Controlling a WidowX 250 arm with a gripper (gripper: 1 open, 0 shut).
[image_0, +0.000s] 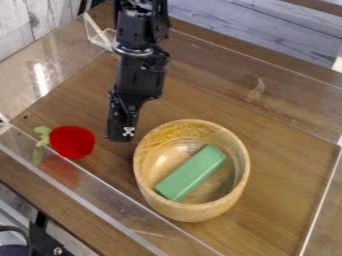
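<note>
My black gripper (130, 128) hangs low over the wooden table, just above and left of a wooden bowl (229, 195); its fingertips look shut, with nothing visible between them. Inside the bowl lies a green block (191, 173). To the lower left of the gripper is a red object (74, 142) with a light green part on its left, lying on the table apart from the bowl.
The wooden tabletop (254, 90) is clear behind and right of the bowl. A clear transparent edge runs along the near left side, and a white planked surface is beyond the far edge.
</note>
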